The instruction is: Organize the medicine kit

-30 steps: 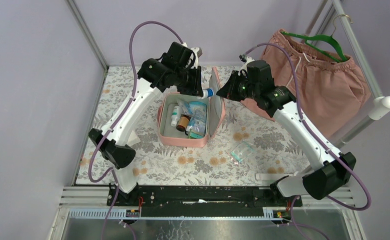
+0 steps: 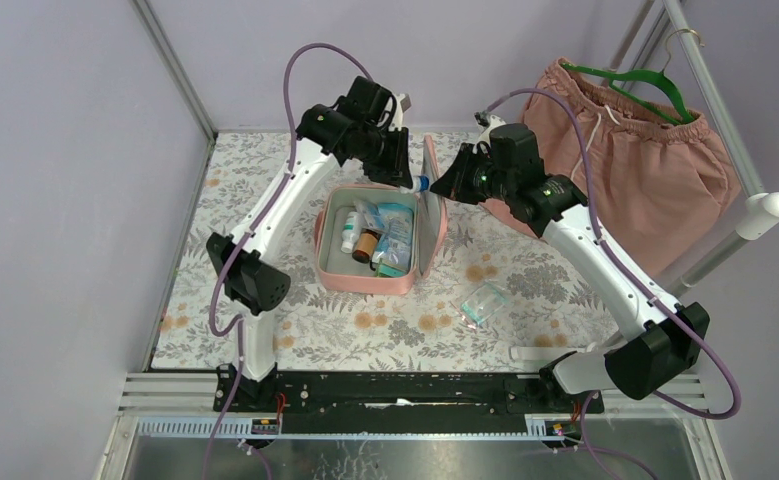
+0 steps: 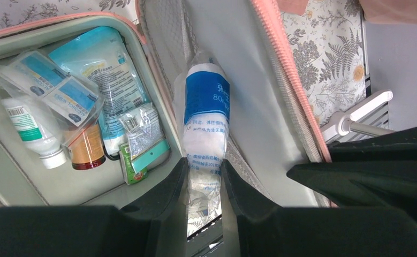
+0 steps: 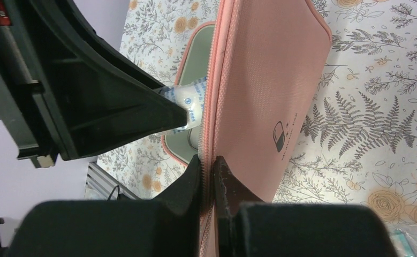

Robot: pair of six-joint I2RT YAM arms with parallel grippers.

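The pink medicine kit (image 2: 365, 283) stands open with a white bottle (image 3: 27, 124), a brown bottle (image 3: 87, 152) and several packets in it. My left gripper is shut on a wrapped bandage roll (image 3: 206, 107), blue and white, held against the lid's grey inner side (image 3: 259, 118) by the mesh pocket. My right gripper is shut on the lid's pink zippered edge (image 4: 219, 96), holding the lid upright.
A small clear packet (image 2: 483, 305) lies on the floral tabletop (image 2: 445, 340) at front right. Pink shorts (image 2: 625, 180) hang from a green hanger at right. The table's left side is mostly clear.
My left arm has shifted right, carrying the bandage roll slightly along with it toward the lid. The right arm looks nearly still.
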